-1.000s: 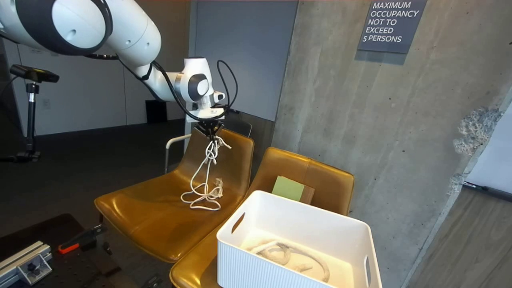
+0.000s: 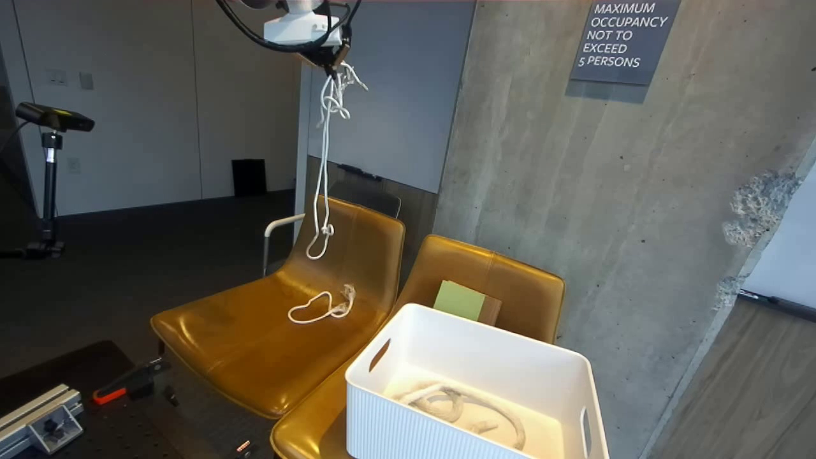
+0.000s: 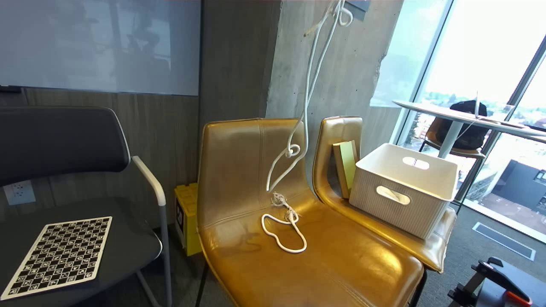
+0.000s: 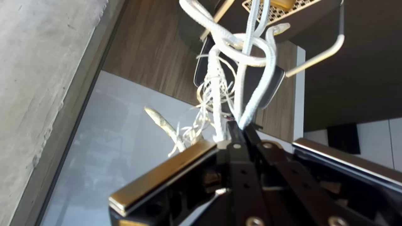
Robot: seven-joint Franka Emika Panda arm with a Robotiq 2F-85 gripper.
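Note:
My gripper is shut on a white rope, pinched between the fingertips, with loops and frayed strands bunched around it. In exterior view 1 the gripper is high up, and the held rope dangles in a long double strand with a small knot near its lower end. That hanging rope ends clear of the seat in exterior view 2. A shorter white rope with a frayed end lies on the tan chair. The white bin holds pale rope pieces.
The bin stands on a second tan chair, with a green book behind it. A dark chair carrying a checkered board is to the left. A concrete column rises behind the chairs.
My gripper has risen well above the chair, lifting the held rope off the seat so that it hangs stretched out. The shorter rope stays on the chair.

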